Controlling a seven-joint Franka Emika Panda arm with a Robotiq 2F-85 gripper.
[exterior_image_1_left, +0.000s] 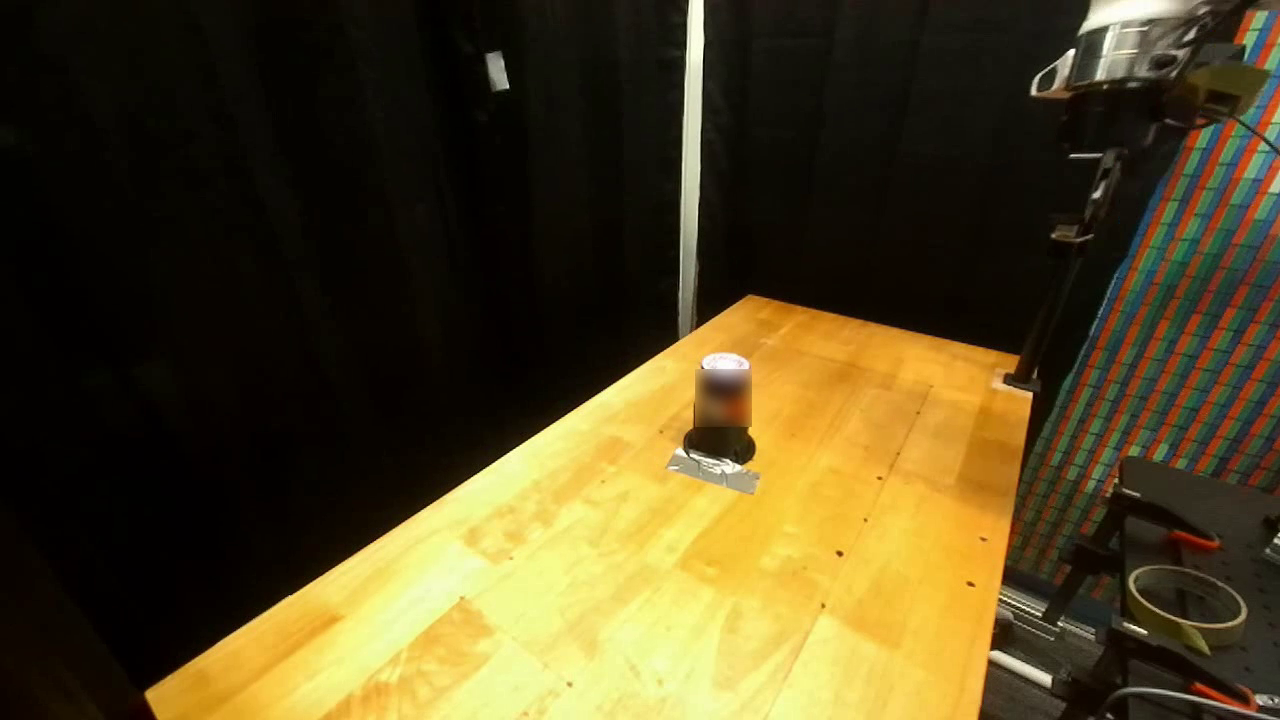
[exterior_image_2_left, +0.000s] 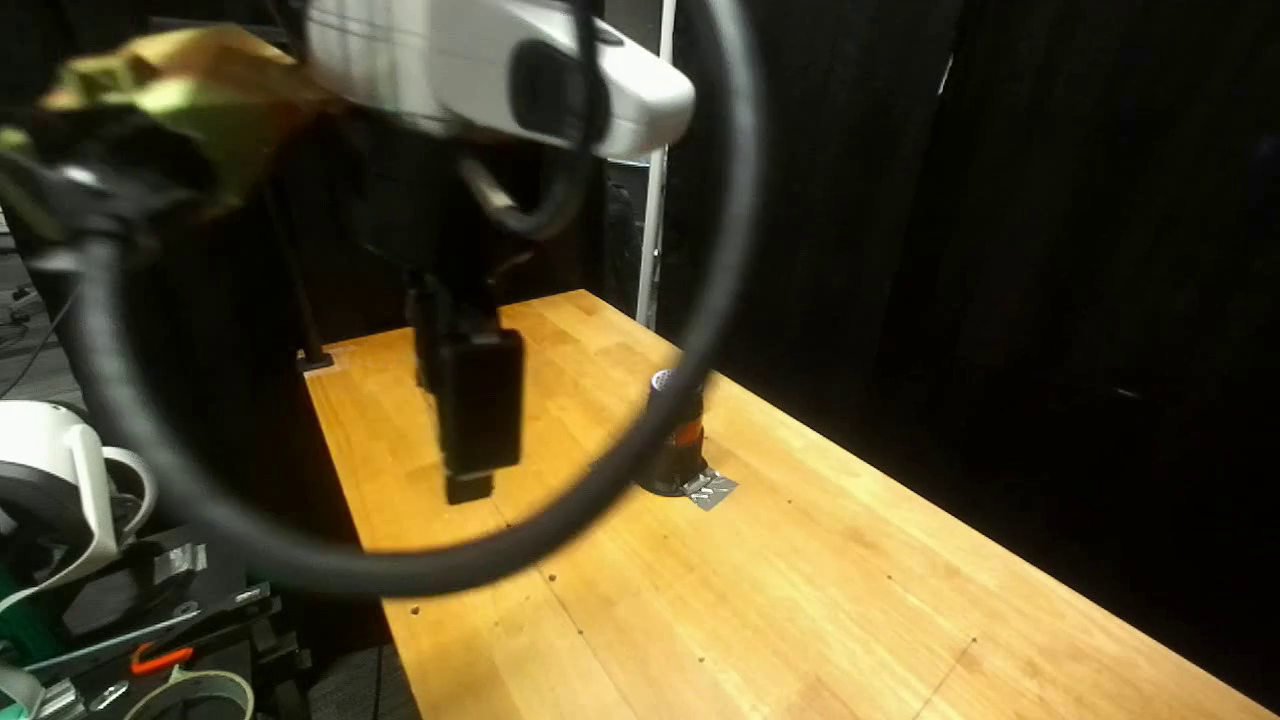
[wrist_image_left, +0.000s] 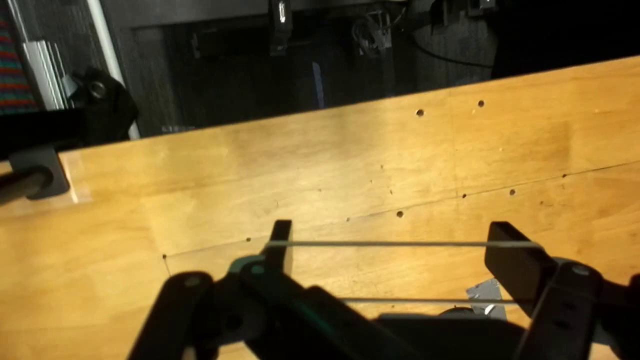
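A dark can with a pale top (exterior_image_1_left: 725, 397) stands upright on a black round base (exterior_image_1_left: 720, 446) on the wooden table. Grey tape (exterior_image_1_left: 715, 472) lies at the foot of that base. In exterior view 2 a black cable loop partly crosses in front of the can (exterior_image_2_left: 689, 430). My gripper is open, its fingers wide apart with a thin band stretched between them. It hangs high above the table, well clear of the can. In the wrist view the black base (wrist_image_left: 457, 311) just shows behind the gripper's right side, beside the tape (wrist_image_left: 487, 292); the can itself is hidden there.
Apart from the can, the tabletop (exterior_image_1_left: 576, 564) is bare. A dark pole (exterior_image_1_left: 1041, 318) is fixed at the far corner. Beside the table, a black cart holds a tape roll (exterior_image_1_left: 1185, 605) and clamps. A thick cable (exterior_image_2_left: 456, 576) loops from the arm.
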